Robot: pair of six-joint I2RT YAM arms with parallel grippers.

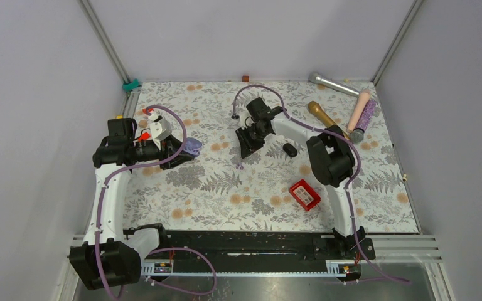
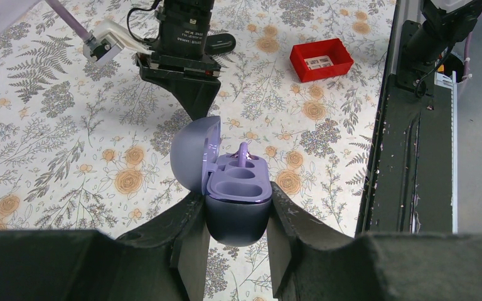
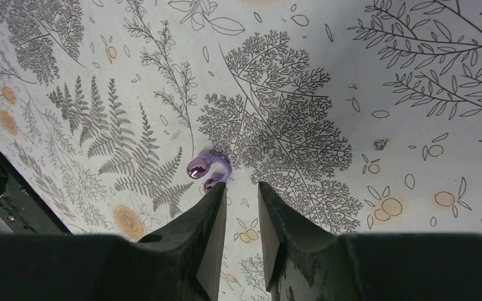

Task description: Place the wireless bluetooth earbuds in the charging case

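Note:
The lavender charging case, lid raised, is gripped by my left gripper at the table's left; what looks like a purple earbud stands in one of its slots. One loose purple clip-shaped earbud lies on the patterned cloth near the middle, seen in the right wrist view just ahead of my right gripper, whose fingers are apart with only cloth showing between them. In the top view that gripper hangs just behind that small earbud.
A red box sits at front right and a black oval object right of middle. Several microphone-like cylinders lie at back right. The front-middle cloth is largely clear.

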